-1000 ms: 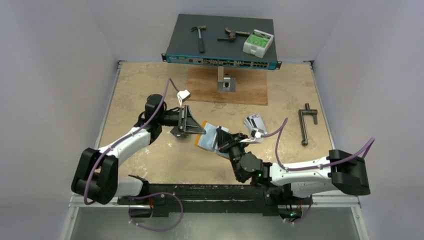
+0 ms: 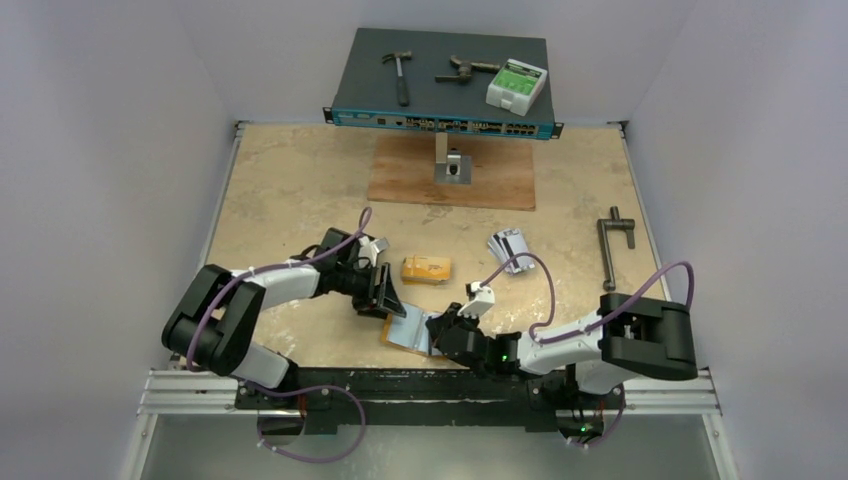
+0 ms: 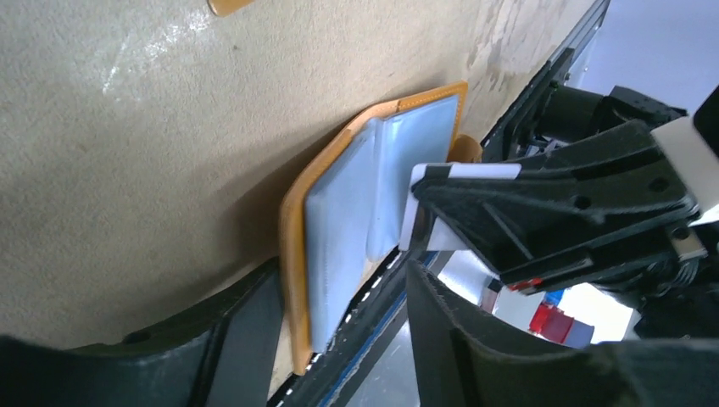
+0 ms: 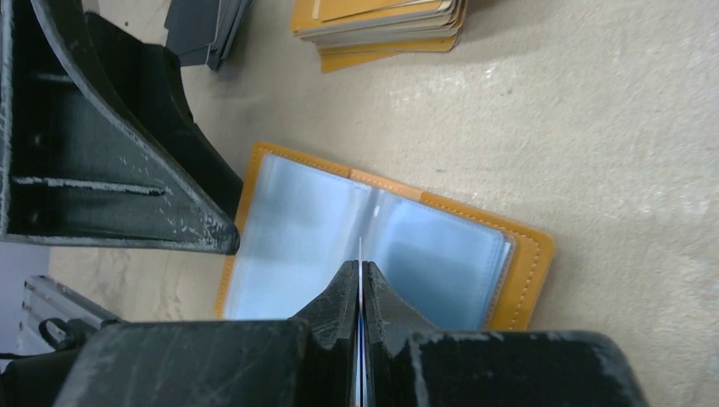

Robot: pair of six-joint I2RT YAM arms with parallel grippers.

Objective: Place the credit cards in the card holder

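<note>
The card holder (image 2: 402,332), tan-edged with pale blue sleeves, lies opened out at the front of the table. My left gripper is at its left side, fingers apart with the tan edge (image 3: 294,280) between them, close to one finger. Above the right sleeve, my right gripper is shut on a thin white card; only a sliver of that card shows edge-on in the right wrist view. Whether the card's lower edge is inside a sleeve cannot be told.
A stack of orange cards (image 2: 427,269) lies just behind the holder. White-grey cards (image 2: 510,250) are fanned out farther right, and dark cards (image 4: 208,30) lie near the left arm. A metal tool (image 2: 609,246) rests at the right edge. The back left is clear.
Both grippers have come toward the front of the table, and the holder has moved the same way with them. The right arm has also swung in slightly.
</note>
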